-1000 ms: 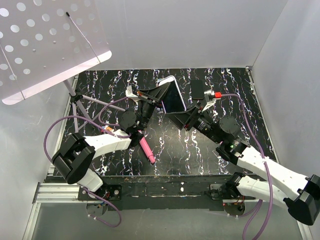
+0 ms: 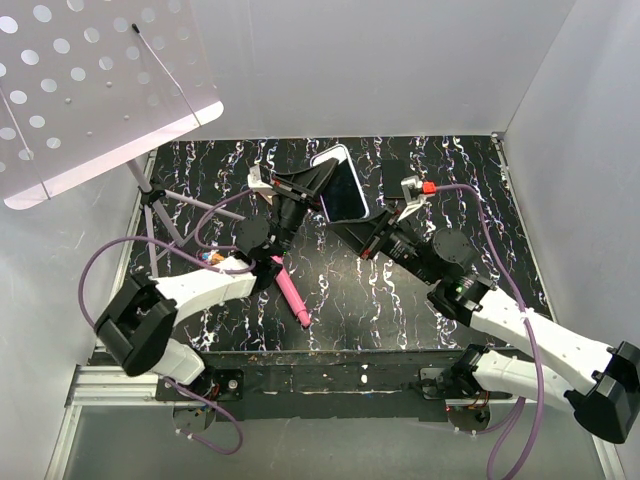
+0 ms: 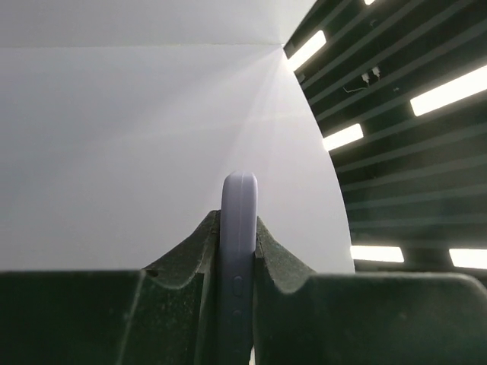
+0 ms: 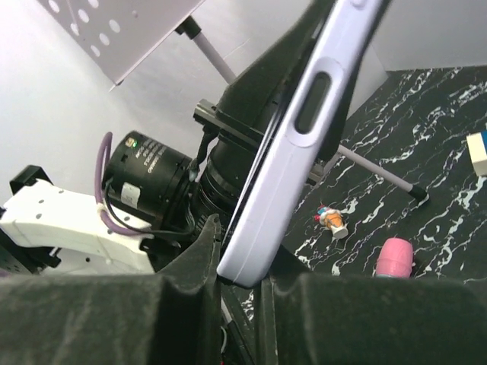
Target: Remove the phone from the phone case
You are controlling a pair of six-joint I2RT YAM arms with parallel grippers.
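Note:
The phone [image 2: 344, 190], black-screened with a pale rim, is held above the table between my two grippers in the top view. My left gripper [image 2: 334, 172] is shut on the edge of the phone case; the left wrist view has that narrow lavender-grey edge [image 3: 238, 228] between its fingers. In the right wrist view the pale case [image 4: 293, 152] stands tilted, with an oblong slot and a dark line along one side. Its lower corner meets the fingertips of my right gripper. How tightly these fingers close on the corner is hidden.
A flat black rectangle [image 2: 395, 179] lies on the marbled table behind the right gripper. Below the left arm rests a pink cylinder [image 2: 291, 295]. A perforated panel [image 2: 100, 90] on a stand takes up the back left. The table's front middle is clear.
The phone and both gripper tips have shifted slightly left since about a second ago. The left arm's elbow has moved a little left and toward the front.

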